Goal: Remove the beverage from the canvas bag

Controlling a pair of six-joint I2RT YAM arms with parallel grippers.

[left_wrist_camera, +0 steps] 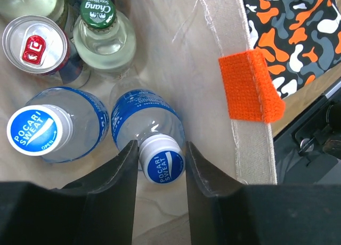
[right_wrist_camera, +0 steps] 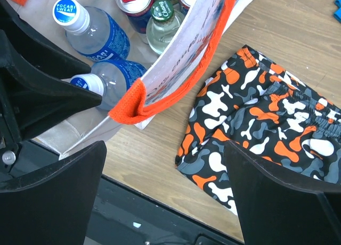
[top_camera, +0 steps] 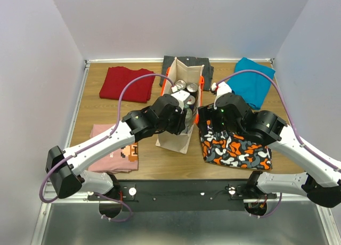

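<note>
The canvas bag (top_camera: 173, 141) stands open in mid table with bottles and cans inside. In the left wrist view a Pocari Sweat bottle (left_wrist_camera: 146, 117) has its cap held between the fingertips of my left gripper, which is shut on it. A second Pocari Sweat bottle (left_wrist_camera: 56, 128) stands to its left, with cans (left_wrist_camera: 40, 45) and green-capped bottles (left_wrist_camera: 104, 45) beyond. My right gripper hangs open just right of the bag; in its view the left gripper's fingers reach to the held cap.
Folded cloths lie around the bag: red (top_camera: 126, 84), dark grey (top_camera: 202, 66), blue (top_camera: 250, 82), pink (top_camera: 112, 160) and camouflage-patterned (top_camera: 234, 152). Bare wood shows between them, and walls close in the back and sides.
</note>
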